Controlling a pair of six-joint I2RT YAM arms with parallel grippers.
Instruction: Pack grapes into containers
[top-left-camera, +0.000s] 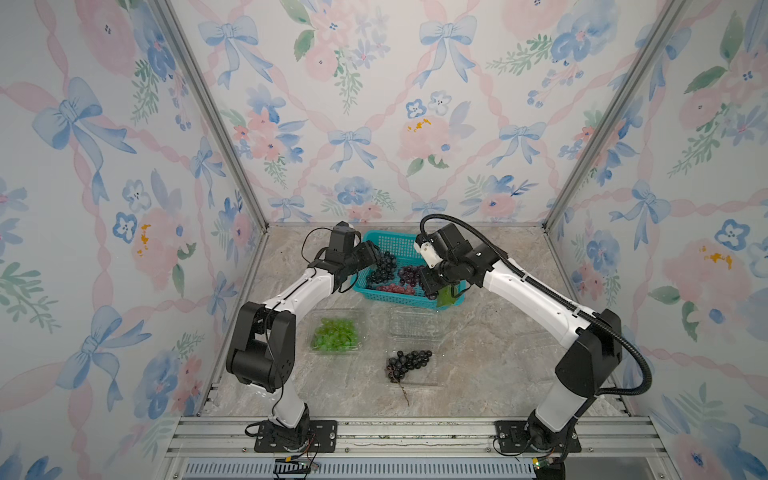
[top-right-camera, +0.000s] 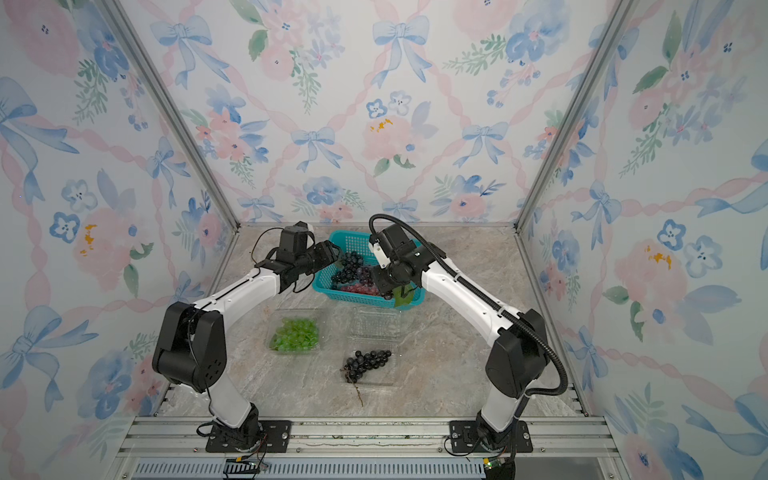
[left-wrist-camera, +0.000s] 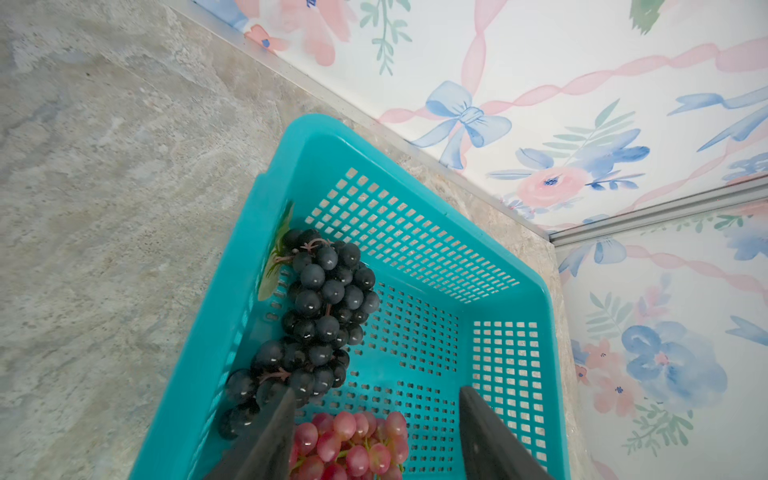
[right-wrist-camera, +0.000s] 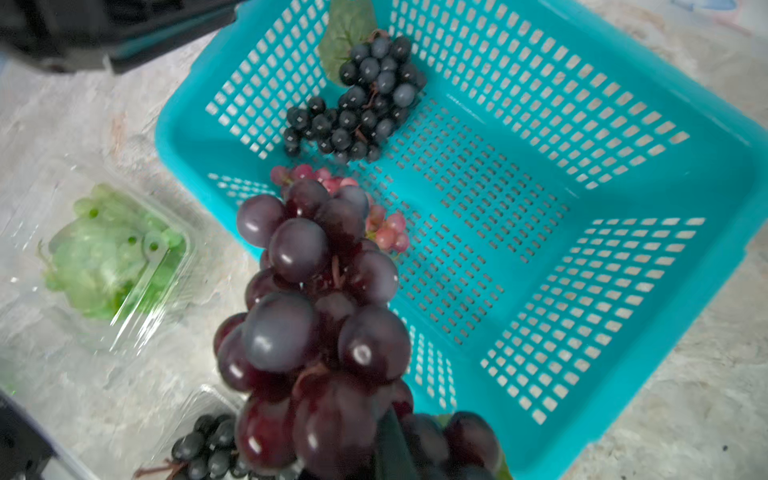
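My right gripper (top-left-camera: 430, 281) is shut on a bunch of large purple-red grapes (right-wrist-camera: 312, 328), held up over the front of the turquoise basket (right-wrist-camera: 632, 376); a green leaf (top-left-camera: 448, 296) hangs from its near end. Over the basket's left side, my left gripper is open, with bare space between its fingers. Inside the basket lie black grapes (left-wrist-camera: 324, 308) along one wall and small pink-red grapes (left-wrist-camera: 360, 448) beside them. On the table in front, one clear container holds green grapes (top-left-camera: 335, 334), another a black bunch (top-left-camera: 409, 364) with its stem poking out.
The container's open clear lid lies between the basket and the black bunch. The marble-patterned table (top-left-camera: 512, 352) is free to the right of the containers. Both arms are close together over the basket.
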